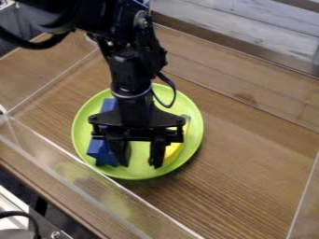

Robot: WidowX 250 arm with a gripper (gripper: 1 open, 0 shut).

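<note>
My black gripper (137, 149) is down over a green round plate (187, 161), its fingers apart, one toward each side. A long blue block lies on the plate's left side, partly behind the left finger. A yellow object (174, 150) sits on the right side, partly hidden by the right finger. Whether either finger touches these I cannot tell.
Bare wooden table (249, 149) surrounds the plate, with free room to the right. A clear low edge runs along the near left, and a pale plank wall (249, 23) stands at the back.
</note>
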